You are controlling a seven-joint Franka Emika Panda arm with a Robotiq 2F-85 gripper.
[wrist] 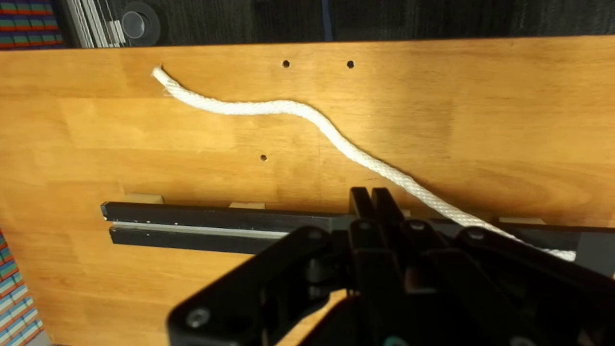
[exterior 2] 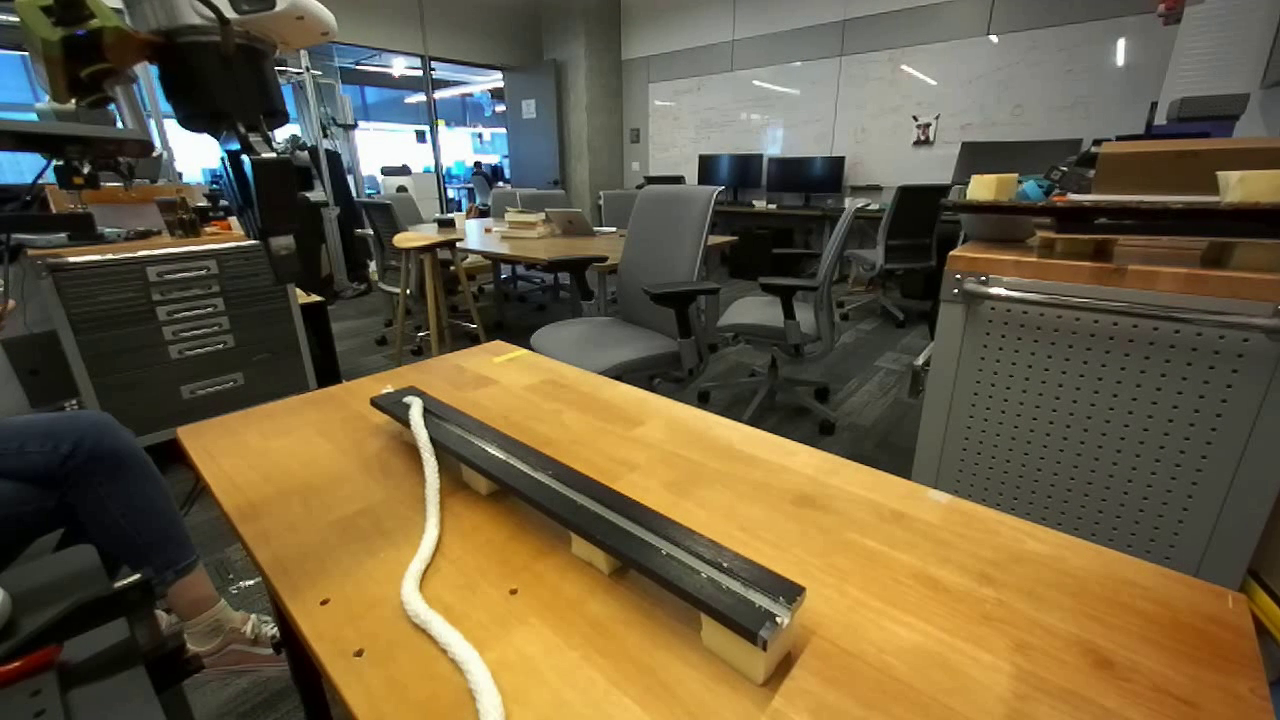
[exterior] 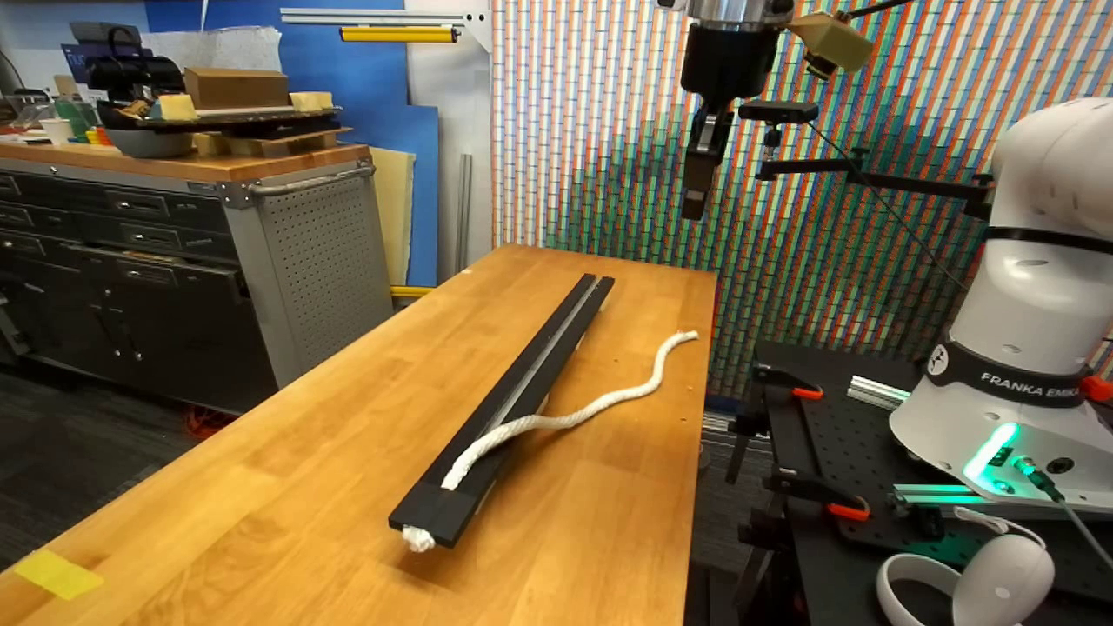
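A white rope (exterior: 610, 398) runs from one end of a long black grooved channel (exterior: 543, 360) out across the wooden table. Its near end pokes out at the channel's end, and a short stretch there passes beneath a black cover. In the wrist view the rope (wrist: 377, 165) curves away from the channel (wrist: 190, 226) to a loose end at upper left. Most of the groove is empty. High above the table hangs my gripper (exterior: 693, 202), its two fingertips together in the wrist view (wrist: 370, 195), nothing between them. It touches neither rope nor channel.
Light wooden blocks (exterior 2: 746, 644) raise the channel off the table (exterior 2: 960, 600). Bare tabletop lies on both sides of it. A strip of yellow tape (exterior: 58, 574) marks one corner. Beyond the table edge a person (exterior 2: 90, 516) is sitting.
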